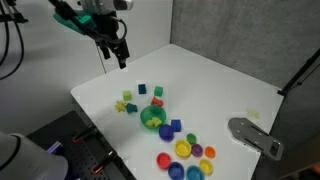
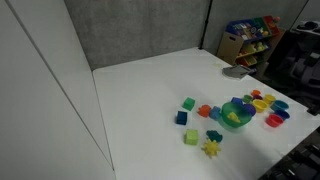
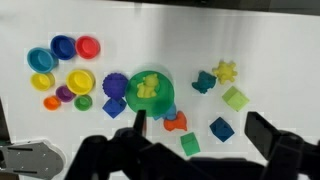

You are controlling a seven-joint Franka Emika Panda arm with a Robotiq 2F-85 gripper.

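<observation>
My gripper (image 1: pixel 114 58) hangs high above the white table, its fingers apart and nothing between them. A green bowl (image 3: pixel 160 104) with a yellow piece (image 3: pixel 148 86) inside shows in the wrist view. Around it lie a blue scalloped piece (image 3: pixel 114 86), a blue block (image 3: pixel 112 106) and a red piece (image 3: pixel 177 122). Farther right are a teal piece (image 3: pixel 204 82), a yellow star-like piece (image 3: pixel 227 72), a lime cube (image 3: pixel 235 98), a dark blue cube (image 3: pixel 221 129) and a green cube (image 3: pixel 190 144).
Several small round cups, among them a red cup (image 3: pixel 87 48) and a yellow cup (image 3: pixel 81 82), cluster beyond the bowl. A grey metal plate (image 1: pixel 256 137) lies near the table's right side. In exterior view 2, a shelf of colored items (image 2: pixel 246 42) stands behind. Much of the table is clear.
</observation>
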